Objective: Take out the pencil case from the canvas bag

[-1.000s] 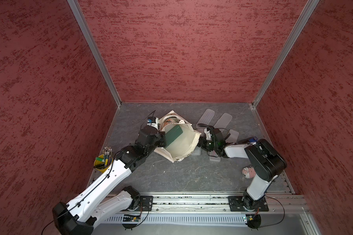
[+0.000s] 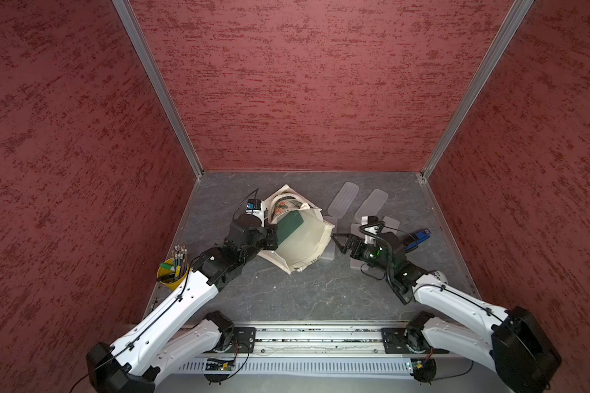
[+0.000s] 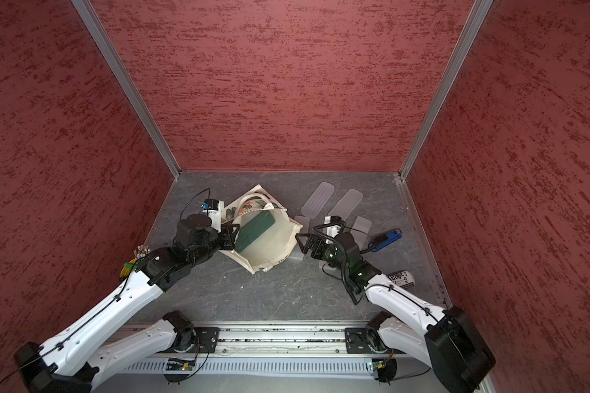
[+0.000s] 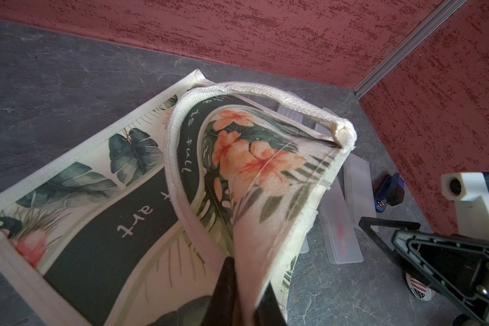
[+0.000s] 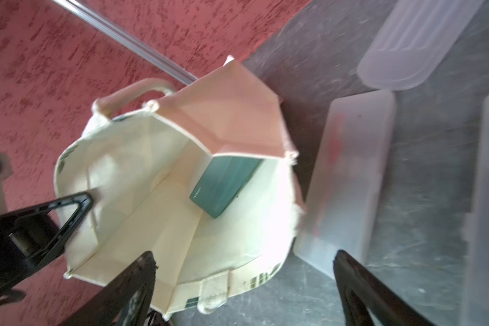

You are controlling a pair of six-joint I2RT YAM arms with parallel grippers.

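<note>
The cream canvas bag [image 2: 308, 242] with floral print lies open on the grey table, mouth toward the front right. Inside lies the dark green pencil case [image 5: 224, 184], visible through the mouth in both top views and the right wrist view. My left gripper is shut on the bag's upper edge at its left side, the fabric bunched between the fingers. My right gripper stands open to the right of the bag, facing it, with nothing between its fingers.
Several translucent plastic cases [image 5: 344, 174] lie right of the bag. Further right are a blue tool [image 3: 388, 239] and a printed cylindrical object [image 3: 401, 279]. A yellow cup of brushes [image 2: 172, 275] stands at the left. The table's front is mostly clear.
My right arm has swung back toward the front right, its gripper pulled a little away from the bag and turned. The left gripper and bag have barely moved.
</note>
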